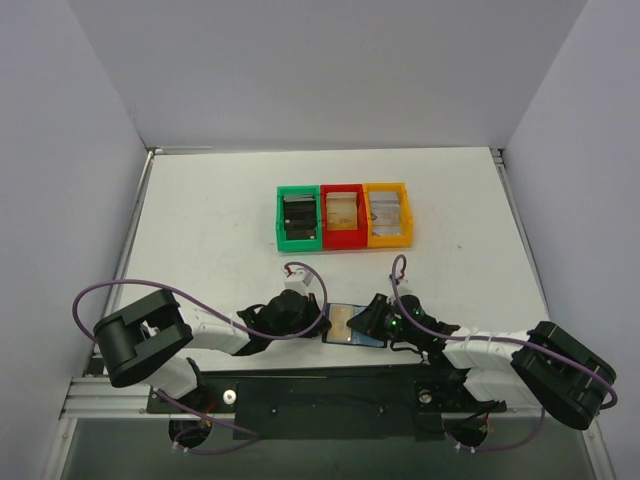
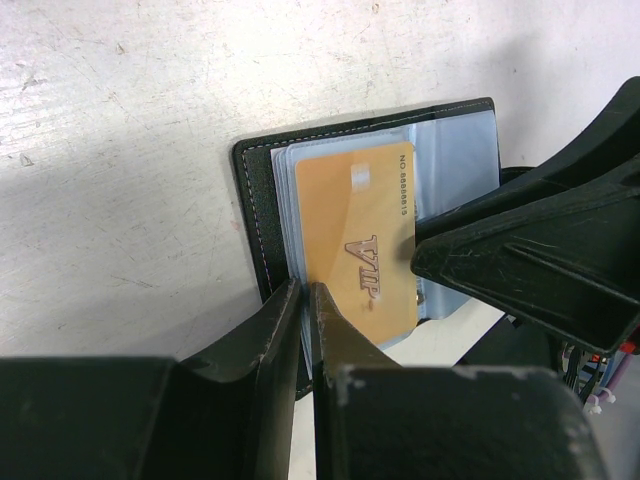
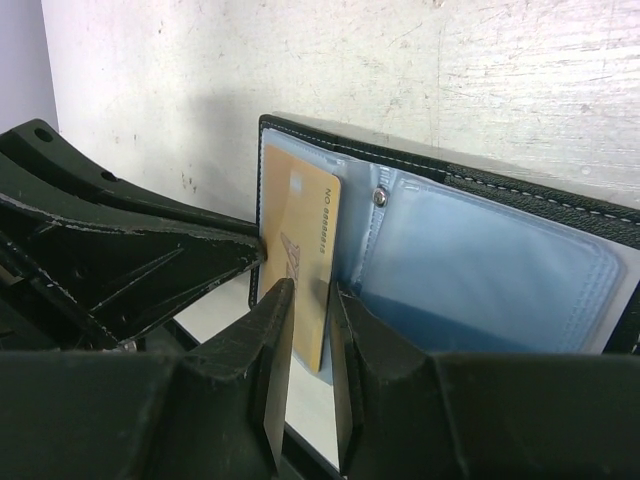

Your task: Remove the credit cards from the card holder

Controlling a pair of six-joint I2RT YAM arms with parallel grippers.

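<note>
An open card holder [image 1: 365, 338] with clear sleeves lies on the table between my grippers. A gold VIP card sits at its left end on other cards or sleeves, also visible in the right wrist view [image 3: 310, 230]. My left gripper has its fingertips close together at the card's left edge. My right gripper has its fingertips at the card's right edge, with a small gap between them; whether either grips anything is unclear.
Green [image 1: 282, 215], red [image 1: 343, 240] and yellow [image 1: 404, 215] bins holding cards stand behind the holder. The table is clear on both sides of the bins.
</note>
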